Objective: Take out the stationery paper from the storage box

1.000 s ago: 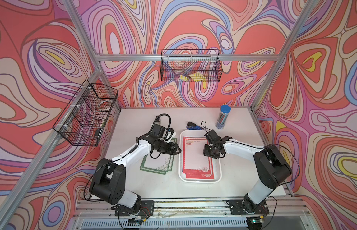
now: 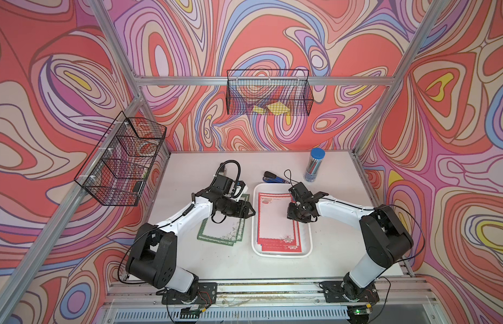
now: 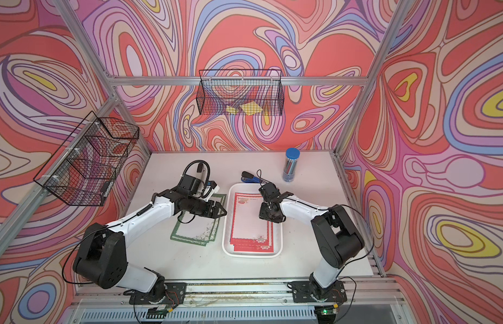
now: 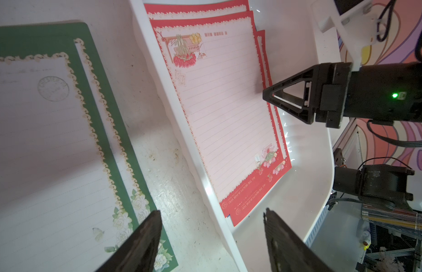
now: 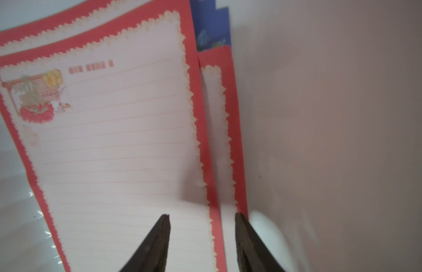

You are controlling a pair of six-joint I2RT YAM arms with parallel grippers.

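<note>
Red-bordered stationery sheets [image 4: 220, 86] lie overlapping in the white storage box [image 2: 254, 237]; the top one is lined, and a blue edge [image 5: 212, 25] shows from beneath. My right gripper is over the right border of the red paper, inside the box. Its fingers are apart, one over the top sheet, the other by the outer red edge; whether they touch the paper I cannot tell. My left gripper stands open at the box's left wall, nothing between its fingers. Green-bordered sheets [image 2: 216, 229] lie flat on the table left of the box.
Behind the box lies a dark blue stapler-like object [image 2: 274, 177]. A clear container with a blue lid [image 2: 316, 154] stands at the back right. Bare table shows in front of the box and to its right.
My right arm has shifted very slightly, its elbow a little to the right. The left arm, the sheets and the box look unmoved.
</note>
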